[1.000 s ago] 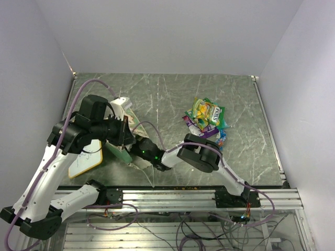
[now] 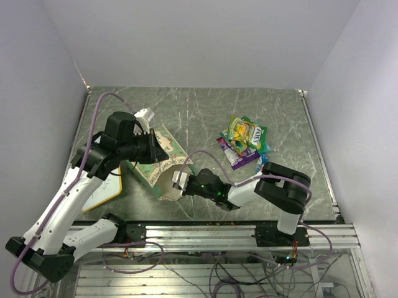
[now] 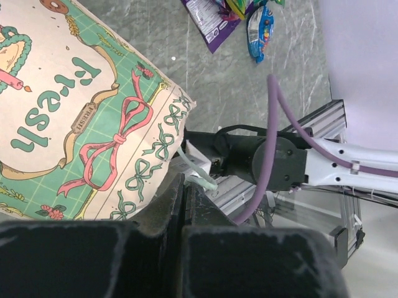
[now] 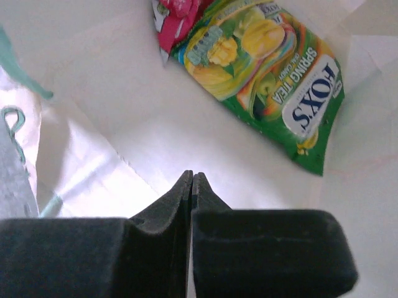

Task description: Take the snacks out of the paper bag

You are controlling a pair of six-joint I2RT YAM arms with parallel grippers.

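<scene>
The patterned paper bag lies on its side, its mouth facing right. At that mouth, my left gripper is shut on the bag's pale green cord handle. My right gripper is shut with nothing between its fingers and points into the bag's white interior. Beyond its tips in the right wrist view lies the green Fox's candy packet, clear of the fingers. A red packet rests against it, partly cut off by the frame.
Snacks outside the bag lie in a pile at the right: yellow-green packets, a purple packet and a blue one. A yellow-edged whiteboard lies left of the bag. Bare table stretches behind and between.
Inside the paper bag, my right gripper closed its fingers but didn't catch the green Fox's candy packet. The right gripper has drawn back toward the bag's mouth. My left gripper has shifted slightly right, still at the handle.
</scene>
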